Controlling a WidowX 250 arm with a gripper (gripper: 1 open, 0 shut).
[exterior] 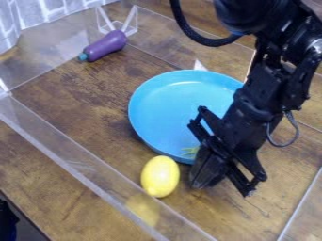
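A yellow lemon-like object (160,177) lies on the wooden surface at the front, left of my black gripper (204,177). The gripper points down just right of it, shut, with nothing visible between its fingers. Behind them a blue plate (170,104) sits, partly covered by my arm, with something small and greenish near its front edge.
A purple eggplant (104,45) lies at the back left. Clear plastic walls (70,141) run along the left side. The wooden surface (75,94) left of the plate is bare.
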